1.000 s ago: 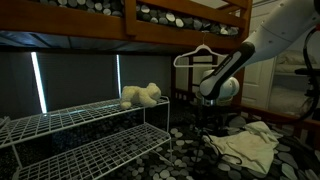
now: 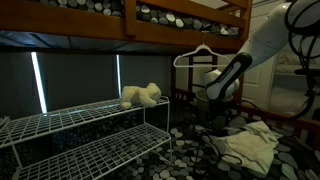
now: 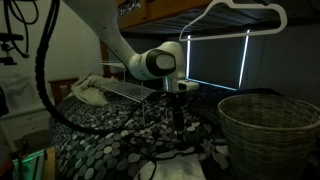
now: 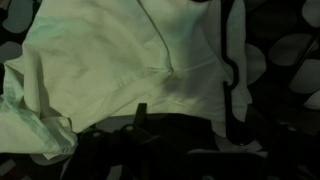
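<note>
A crumpled white cloth point(image 2: 250, 147) lies on the dark patterned bedding. It fills much of the wrist view, where the white cloth point(image 4: 110, 60) spreads flat with folds, and a thin black curved piece point(image 4: 228, 80) runs over its right side. My gripper point(image 3: 179, 127) points down above the bedding, beside the cloth point(image 3: 172, 166) in exterior view 2. The fingers are dark and hard to make out, but the gripper is open and nothing shows between them.
A white hanger point(image 2: 202, 51) hangs from the bunk rail. The wire rack point(image 2: 85, 120) carries a white plush toy point(image 2: 141, 96). A large wicker basket point(image 3: 270, 130) stands to the right in exterior view 2. Behind the arm runs a wooden bed rail point(image 2: 280, 119).
The arm has shifted slightly over the last second, its hand tilting and ending a little further right in exterior view 1. The cloth, rack and toy look unchanged.
</note>
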